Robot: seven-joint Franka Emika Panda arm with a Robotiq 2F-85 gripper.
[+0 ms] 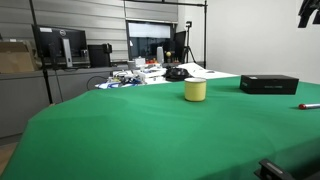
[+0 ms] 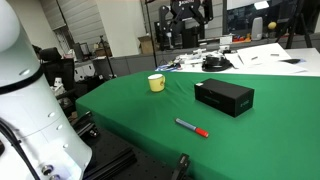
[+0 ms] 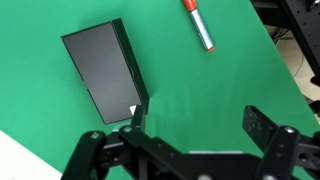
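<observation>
Over the green table, my gripper is open, its fingers wide apart with only bare cloth visible between them. A black box [image 2: 224,97] lies flat on the table; in the wrist view, the box [image 3: 104,68] is left of the gap between the fingers. The marker [image 2: 191,128], red at one end with a pale barrel, rests near the table's front edge. From above, the marker [image 3: 203,28] is up ahead of the fingers. A yellow cup [image 1: 195,90] stands upright, apart from both. The wrist view does not include the cup.
Papers and cables clutter the far side [image 2: 270,62] of the table. A dark metal rail [image 2: 181,166] juts at the front edge. Wide green cloth [image 1: 110,135] lies clear left of the cup.
</observation>
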